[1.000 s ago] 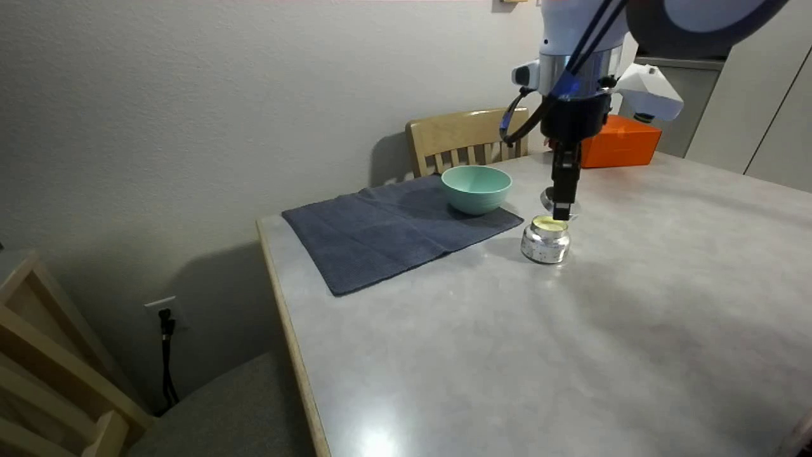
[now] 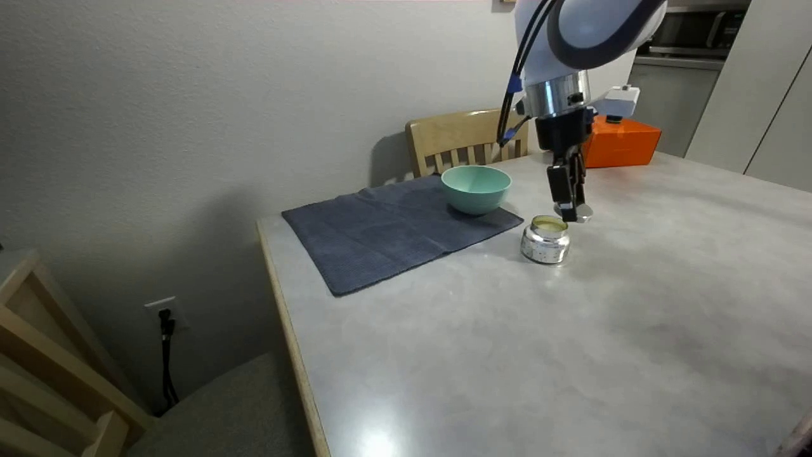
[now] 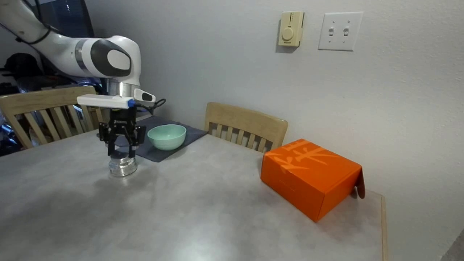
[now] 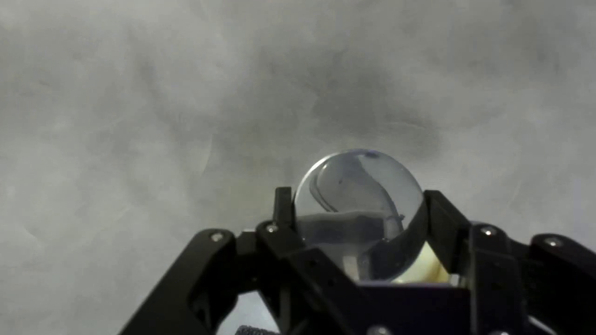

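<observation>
A round, shiny silver lid (image 4: 357,187) is pinched edge to edge between the black fingers of my gripper. Below and partly behind it in the wrist view, a bit of the jar's pale yellow inside (image 4: 425,267) shows. The small silver jar (image 2: 545,247) stands upright and open-topped on the table. In exterior view 1 my gripper (image 2: 569,213) is tilted, with the lid (image 2: 584,214) just right of the jar's mouth. Exterior view 2 has the gripper (image 3: 121,152) right over the jar (image 3: 123,167); whether lid and jar touch I cannot tell.
A mint-green bowl (image 2: 476,189) sits on a dark blue cloth (image 2: 380,232) near the jar. Toward the far end of the table lies an orange box (image 3: 311,174). Wooden chairs (image 3: 245,126) line the edge. The table (image 2: 571,365) is otherwise clear.
My arm has leaned over and the gripper now slants. The lid in it has swung a little right and down in exterior view 1. Jar, bowl and cloth are where they were.
</observation>
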